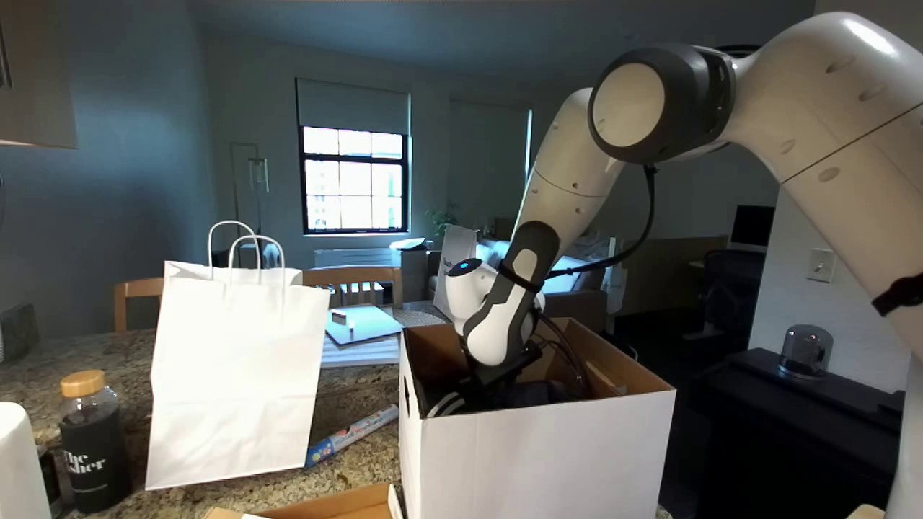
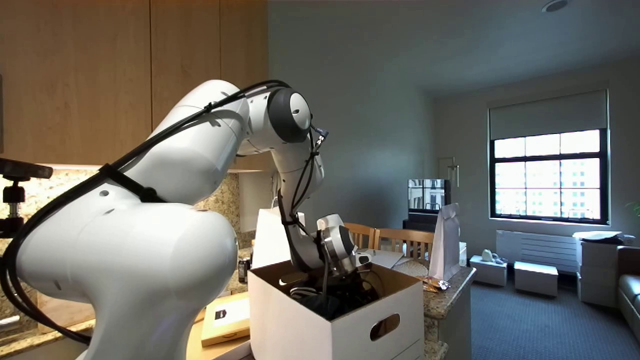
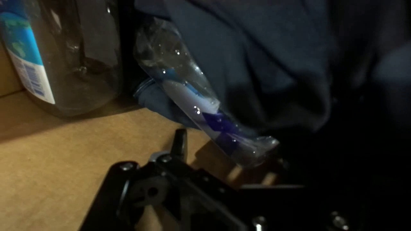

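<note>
A white cardboard box [image 1: 536,463] with a brown inside stands on the counter, and my arm reaches down into it. The wrist view shows my gripper low over the box's cardboard, open with nothing seen between its fingers; one finger [image 3: 179,144] is clear while the other side is lost in shadow. Just beyond lies a clear plastic wrapper or package [image 3: 192,104] with purple and white print, leaning against dark blue cloth [image 3: 266,65]. At upper left is a clear bottle [image 3: 83,77] with a blue label. Both exterior views hide my fingertips inside the box.
The box walls stand close around my wrist. On the counter are a white paper bag [image 1: 242,380], a dark bottle with a wooden cap [image 1: 92,450], a colourful tube [image 1: 350,435] and a laptop [image 1: 363,324]. A shallow yellow box [image 2: 226,320] lies near the arm's base.
</note>
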